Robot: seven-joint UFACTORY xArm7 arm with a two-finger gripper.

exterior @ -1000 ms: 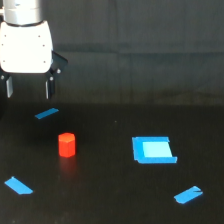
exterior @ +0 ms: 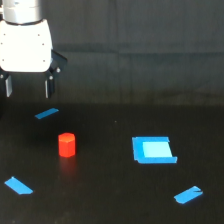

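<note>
A small red block (exterior: 67,145) with a hexagonal outline stands on the black table, left of centre. Up at the top left hangs my white gripper (exterior: 29,88), its two dark fingers wide apart and nothing between them. The gripper is well above the block and somewhat left of it in the picture. To the right, a white square (exterior: 157,149) lies on the table, framed by blue tape (exterior: 138,152).
Short strips of blue tape mark the table at left (exterior: 47,113), lower left (exterior: 18,186) and lower right (exterior: 188,195). A dark curtain (exterior: 140,60) closes off the back. Between block and taped square the table is bare.
</note>
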